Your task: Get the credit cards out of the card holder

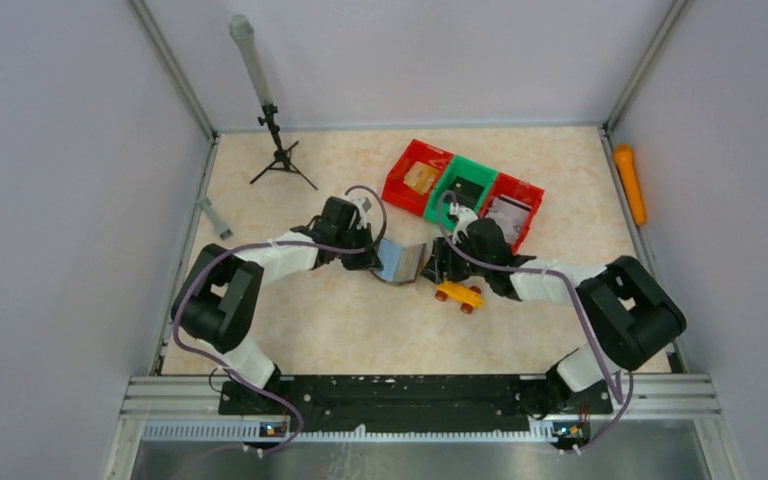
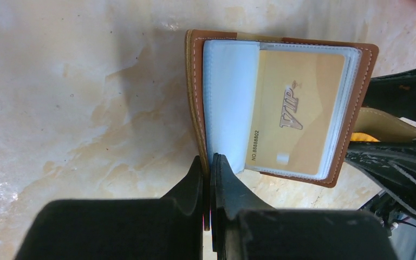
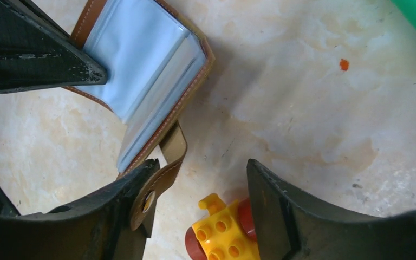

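Note:
The brown card holder [image 2: 369, 86] lies spread, a gold VIP card [image 2: 298, 108] in the clear pocket on its right side. A pale blue sleeve [image 2: 231, 97] faces up on its left side. My left gripper is shut on the holder's left edge. At the right side, my right gripper stands partly open around the holder's closing strap [image 3: 165, 176]. That strap overlaps one of its fingers [image 3: 127, 192], and a wide gap separates it from the other. In the top view the holder [image 1: 401, 262] sits between both grippers.
A yellow toy car [image 1: 460, 293] with red wheels is just below the right gripper. Behind are a red bin [image 1: 397, 190], a green bin [image 1: 440, 195] and another red bin [image 1: 528, 215]. A tripod [image 1: 282, 160] stands at back left; the front table is clear.

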